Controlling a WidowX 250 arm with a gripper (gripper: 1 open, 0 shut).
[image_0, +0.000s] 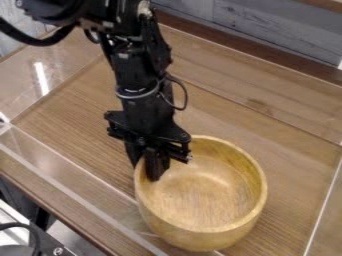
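A large pale wooden bowl (211, 195) is held just above the wooden table (80, 120) in the lower middle of the camera view. My black gripper (154, 163) points down at the bowl's upper left rim, its fingers shut on that rim. The gripper's body hides part of the rim.
Bare table surrounds the bowl behind and to the right. The table's left edge runs along the lower left, with black cables and a white object beyond it. A grey plank wall (254, 35) stands at the back.
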